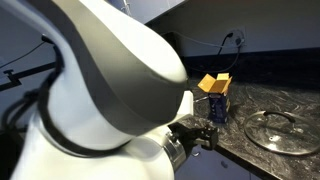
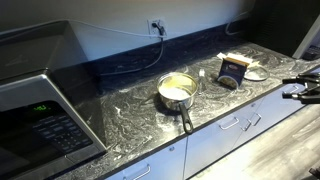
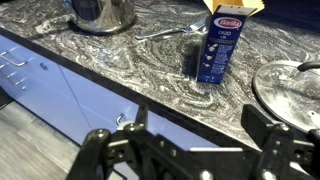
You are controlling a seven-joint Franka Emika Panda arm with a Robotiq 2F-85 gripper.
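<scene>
An open-topped blue Barilla orzo box point(image 3: 222, 45) stands upright on the dark marbled counter, its orange-yellow flaps point(image 1: 214, 84) raised. In the wrist view my gripper is open, its two dark fingers wide apart with nothing between them. The gripper hangs in front of the counter edge, apart from the box. A pot point(image 2: 178, 88) holds something yellowish, and its dark handle points towards the front edge. Right of the box lies a glass lid point(image 3: 288, 88). A fork point(image 3: 172, 32) rests on the counter between the pot and the box.
A microwave point(image 2: 42, 100) occupies the counter's left end. Cords run along the wall from an outlet point(image 2: 155, 27). Drawers and cabinet doors point(image 2: 215, 140) lie below the counter edge. Bare counter point(image 2: 125, 115) shows between microwave and pot.
</scene>
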